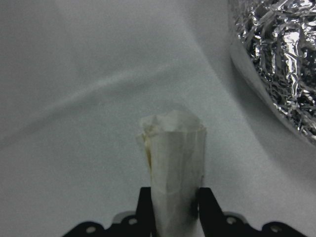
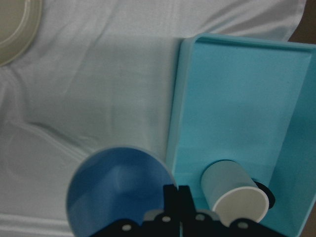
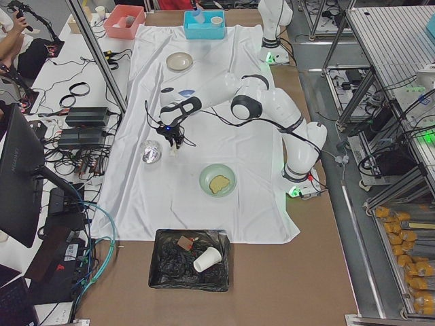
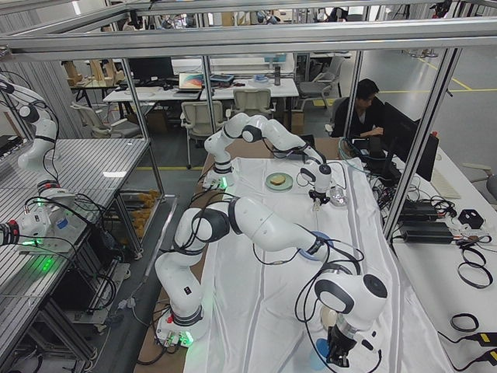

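Observation:
My left gripper is down on a pale paper-wrapped item (image 1: 175,153), its fingers on both sides; whether it grips is unclear. A crumpled foil object (image 1: 281,59) lies beside it. In the right wrist view my right gripper appears shut at the rim of a blue cup (image 2: 116,192), beside a blue bin (image 2: 247,98) holding a white cup (image 2: 232,197).
A green plate (image 3: 207,187) with a yellow piece stands nearer on the white cloth. A beige plate (image 3: 179,61) sits farther back; a black lined bin (image 3: 173,272) is at the near edge.

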